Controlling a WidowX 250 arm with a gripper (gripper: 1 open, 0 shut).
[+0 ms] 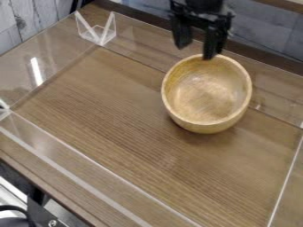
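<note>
My gripper (197,43), dark and at the top of the view, stands open just above the back rim of a large tan wooden bowl (205,96) on the wooden table (106,160). I see nothing between its fingers.
A small white wire-like object (99,28) stands at the back left. The left and front parts of the table are clear. A dark cable or fitting (12,217) shows at the bottom-left corner.
</note>
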